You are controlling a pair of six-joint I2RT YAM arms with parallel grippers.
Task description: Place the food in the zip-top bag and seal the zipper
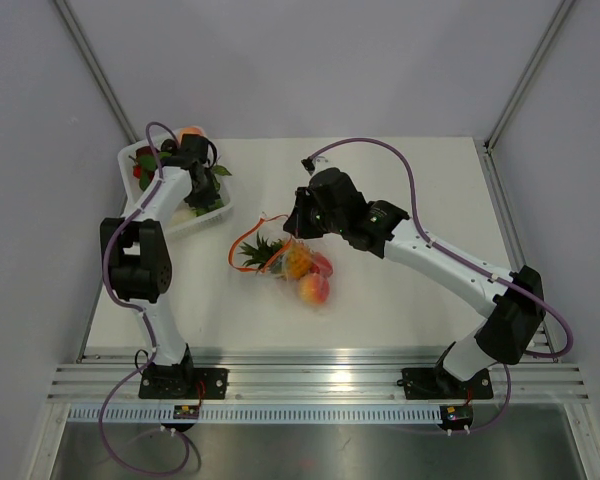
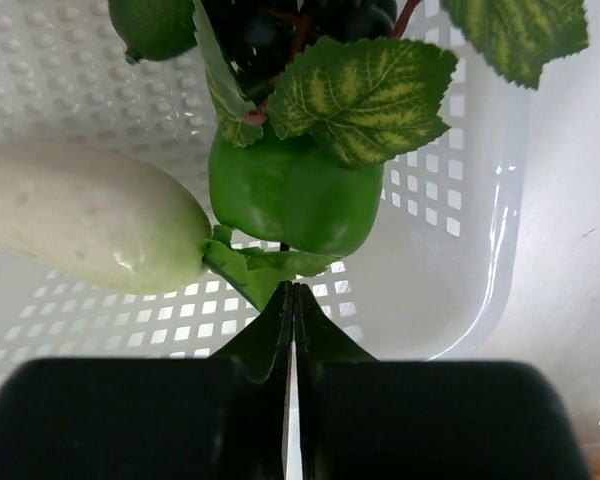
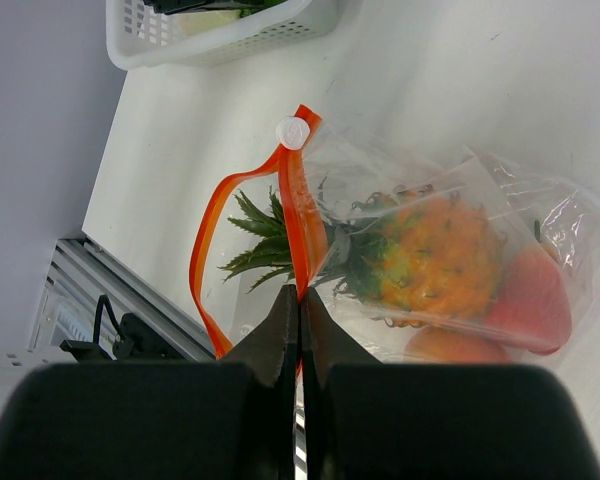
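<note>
In the left wrist view the white radish (image 2: 90, 215) lies in the white basket (image 2: 500, 250), its green leaves (image 2: 250, 270) pointing toward my left gripper. That gripper is shut, its fingertips touching each other, and the leaves are outside them. The clear bag (image 3: 380, 160) lies on the table with its orange zipper (image 3: 298, 210) gaping at the mouth. My right gripper is shut on the zipper edge. Inside the bag are a pineapple (image 3: 440, 255), a red fruit (image 3: 530, 300) and a peach (image 3: 455, 345).
A green pepper (image 2: 295, 195), black grapes (image 2: 345, 15) with leaves and a dark green fruit (image 2: 152, 25) share the basket. An orange fruit (image 1: 190, 131) shows at its far side. The table right of the bag is bare.
</note>
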